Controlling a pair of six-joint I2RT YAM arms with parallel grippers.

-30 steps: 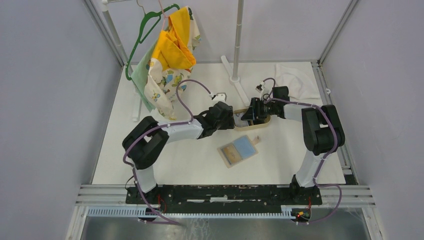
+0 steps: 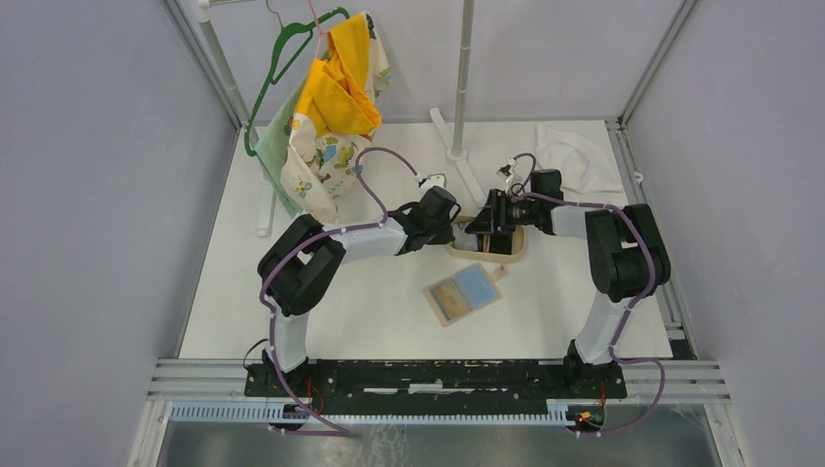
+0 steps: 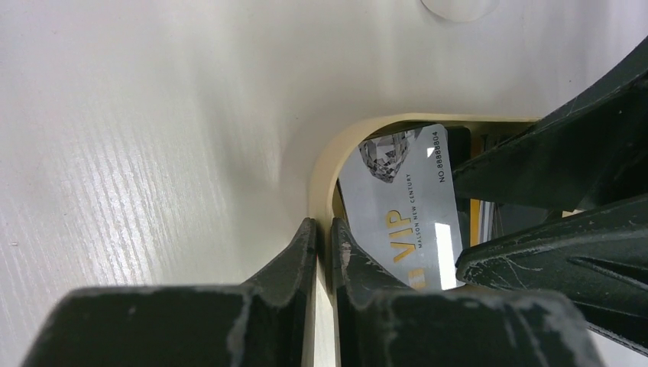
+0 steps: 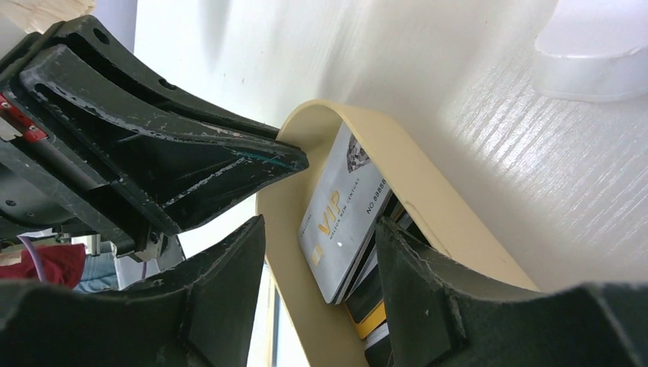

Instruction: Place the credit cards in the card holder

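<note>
A beige oval box (image 2: 509, 260) holds several cards on edge. Its left wall (image 3: 330, 164) is pinched in my left gripper, which is shut on it. Inside, close to that wall, leans a silver VIP card (image 3: 405, 202); darker cards stand behind it. In the right wrist view, my right gripper is part open over the box, with the VIP card (image 4: 344, 202) visible in the gap. I cannot make out any grip on it. An open card holder (image 2: 463, 294), one half blue and one tan, lies flat on the table below the box.
A white stand base (image 2: 457, 153) and a white cloth (image 2: 576, 161) are behind the box. A clothes hanger with yellow fabric (image 2: 340, 97) hangs at the back left. The table's front left is clear.
My left gripper has moved right onto the box's left end. The box has turned slightly, its right end now nearer the front. The right gripper has barely shifted.
</note>
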